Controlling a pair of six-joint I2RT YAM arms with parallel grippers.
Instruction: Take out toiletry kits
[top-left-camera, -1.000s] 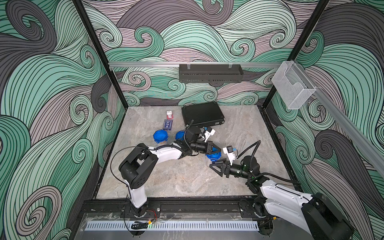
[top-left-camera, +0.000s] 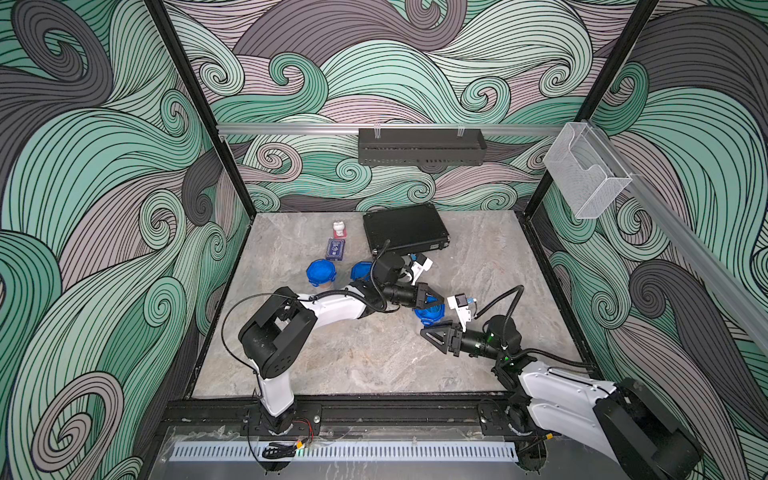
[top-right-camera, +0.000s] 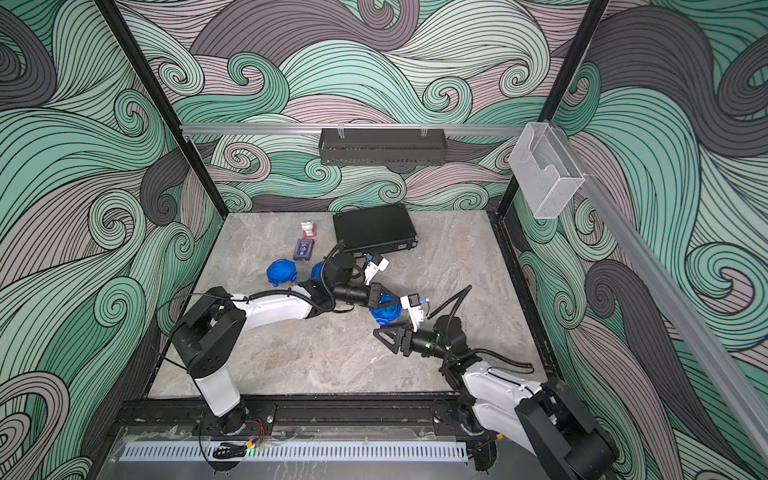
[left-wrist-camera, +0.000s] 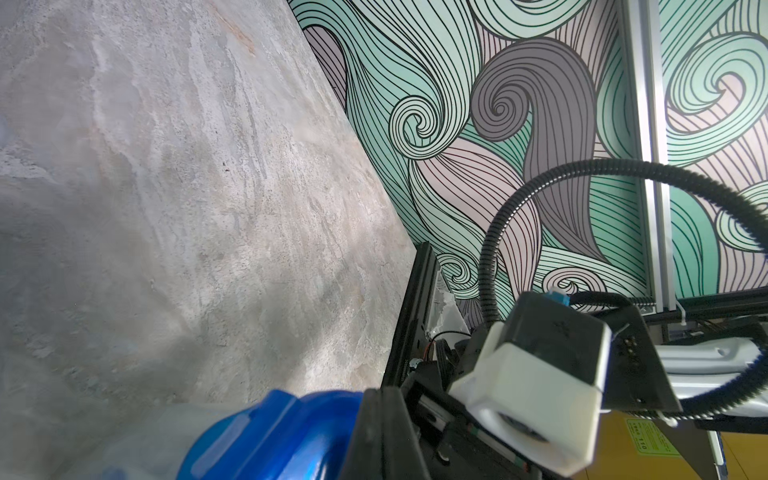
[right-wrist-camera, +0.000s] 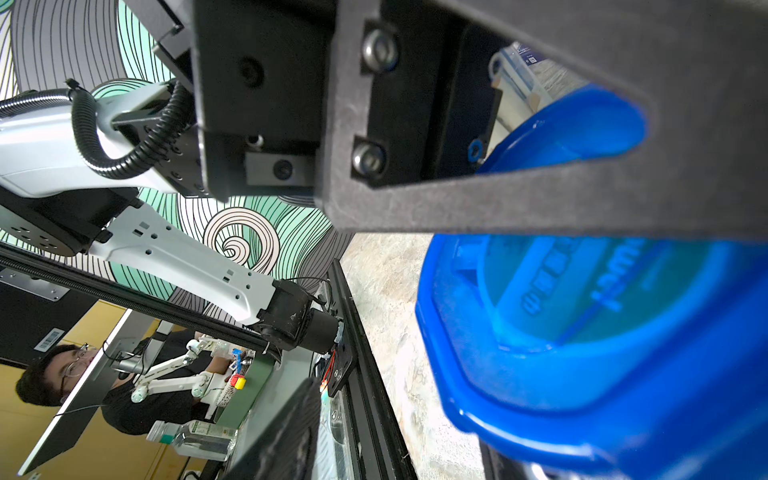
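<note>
A clear jar with a blue lid (top-left-camera: 429, 313) stands on the table between both hands. In the right wrist view the lid (right-wrist-camera: 520, 384) looms large, with lettering on its top. My left gripper (top-left-camera: 436, 299) reaches over the lid from the far left; its fingers (left-wrist-camera: 384, 440) meet with nothing visible between them. Across the right wrist view its dark finger (right-wrist-camera: 544, 200) passes over the lid. My right gripper (top-left-camera: 430, 335) is low at the jar's near side, shut on its body, though the lid hides much of the contact. No kit shows clearly inside the jar.
Another blue-lidded jar (top-left-camera: 321, 272) stands at left; a further blue lid (top-left-camera: 361, 270) is partly behind the left arm. A dark blue box (top-left-camera: 335, 249), a small red-and-white item (top-left-camera: 339, 229) and a black case (top-left-camera: 405, 229) lie behind. The front table is clear.
Over the last second the right gripper and the blue-lidded jar have shifted slightly to the right together. The left arm has barely moved.
</note>
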